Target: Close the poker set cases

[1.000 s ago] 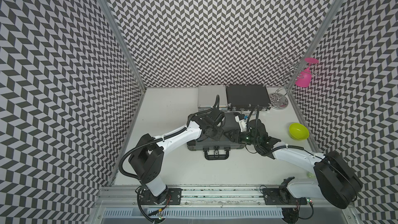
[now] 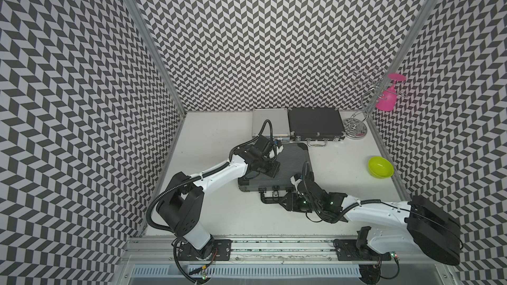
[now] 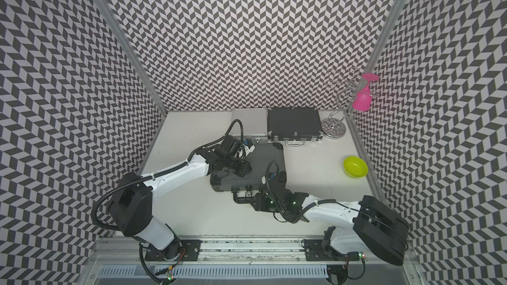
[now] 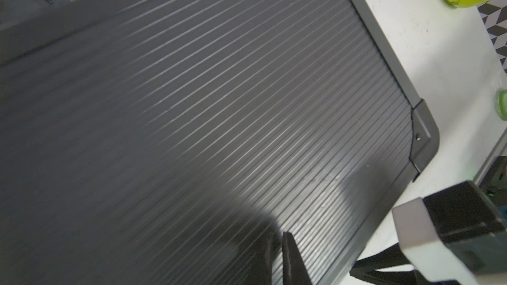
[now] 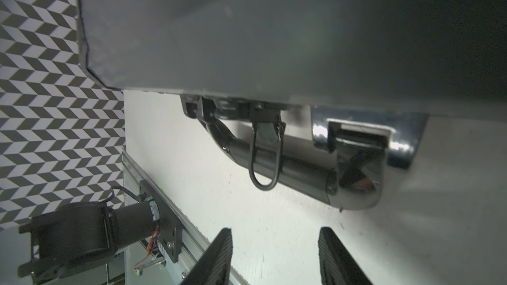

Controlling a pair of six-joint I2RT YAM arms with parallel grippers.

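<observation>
A ribbed dark case [image 2: 290,158] lies closed-lidded in the middle of the table, its handle [image 5: 264,161] and front latch [image 5: 266,126] facing the front, a wire loop hanging from the latch. My left gripper rests at the lid with its fingertips together; nothing clearly shows between them. My right gripper is at the case's front, below the handle in the right wrist view, its fingers apart and empty. Behind stand a silver case [image 2: 270,121] and a black case [image 2: 315,122], both with lids down.
A green bowl [image 2: 380,166] sits at the right. A chrome stand [image 2: 355,129] with a pink wine glass hanging upside down [image 2: 387,100] is at the back right corner. The table's left side is clear.
My right gripper has moved from over the case down and toward the front beside the handle. My left arm has shifted slightly left.
</observation>
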